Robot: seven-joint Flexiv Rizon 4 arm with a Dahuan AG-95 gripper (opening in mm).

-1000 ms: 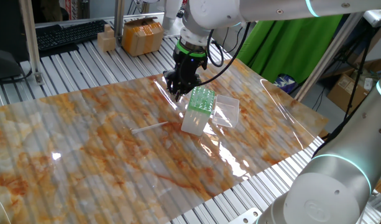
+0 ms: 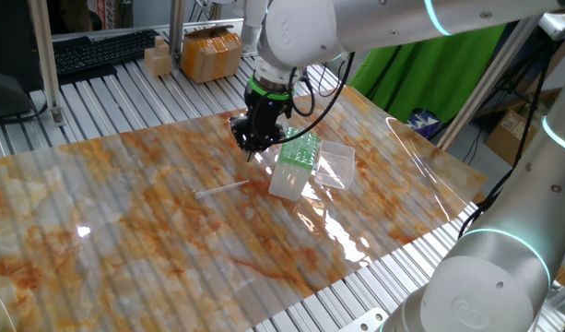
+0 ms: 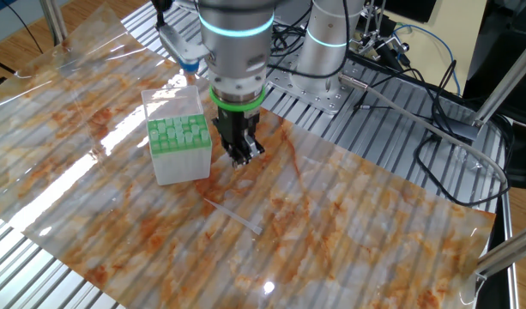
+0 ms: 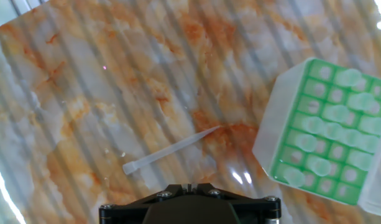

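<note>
A clear, thin pipette tip (image 4: 171, 150) lies flat on the marbled sheet, its wide end to the left and its point toward the rack in the wrist view. The tip rack (image 3: 182, 165) is a frosted box with a green top (image 4: 327, 134); several tips stand in its holes and others are empty. Its clear lid (image 2: 335, 166) hangs open at one side. My gripper hangs above the sheet beside the rack, apart from the loose tip. Its black fingers meet at the bottom middle of the wrist view, shut, with nothing visible between them.
The marbled sheet (image 2: 125, 221) is clear across its left and front. Behind it stand a cardboard box (image 2: 211, 53), wooden blocks (image 2: 158, 58) and a keyboard (image 2: 107, 52). Cables (image 3: 443, 146) lie near the arm's base.
In exterior view 1 my gripper has moved a little left and slightly lower, away from the rack. The rack and loose tip have not moved.
</note>
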